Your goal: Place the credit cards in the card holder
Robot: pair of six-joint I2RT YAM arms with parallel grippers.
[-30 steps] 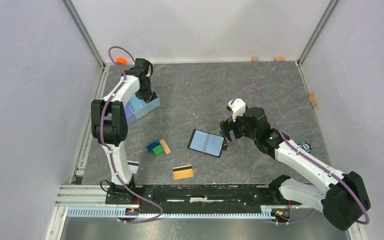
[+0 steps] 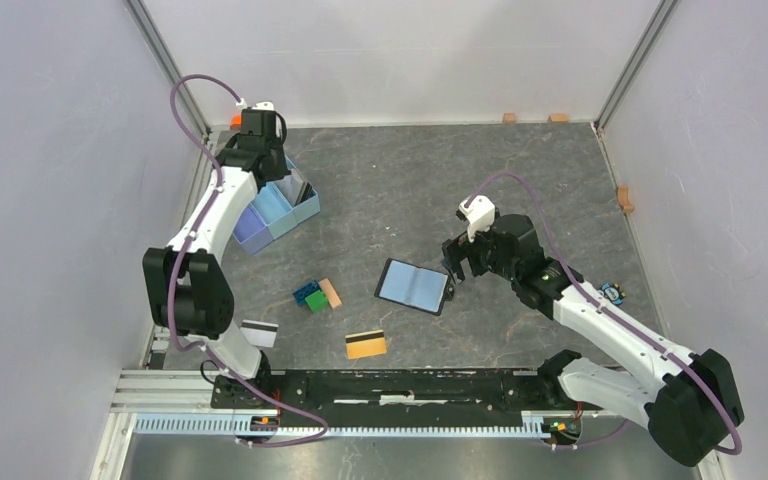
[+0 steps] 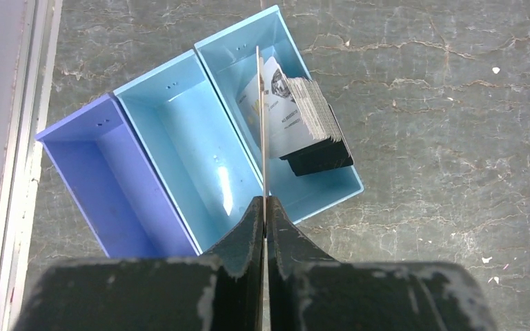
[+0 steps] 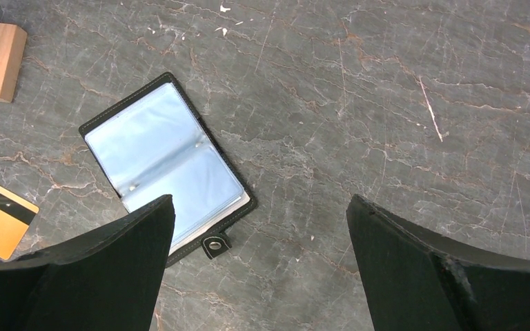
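A thin card [image 3: 262,124], seen edge-on in the left wrist view, stands upright between the tips of my left gripper, which is shut on it above the box. Flat on the table lies the open card holder [image 4: 169,155], black-edged with clear sleeves. A gold card [image 2: 366,344] with a dark stripe rests to its left, and a white card [image 2: 259,333] lies near the left arm's base. My right gripper [image 2: 457,257] hovers just right of the holder; its fingers are wide apart and empty.
Under the left gripper is a box with a purple compartment [image 3: 103,179] and blue ones [image 3: 186,138]; its right compartment holds a stack of cards [image 3: 314,114]. Building bricks [image 2: 316,300] and a wooden block [image 2: 331,293] sit between box and gold card. The table's middle back is clear.
The left gripper has moved up and leftward in the top view, uncovering more of the box's right compartment. The right arm has barely moved; the holder and loose cards are still.
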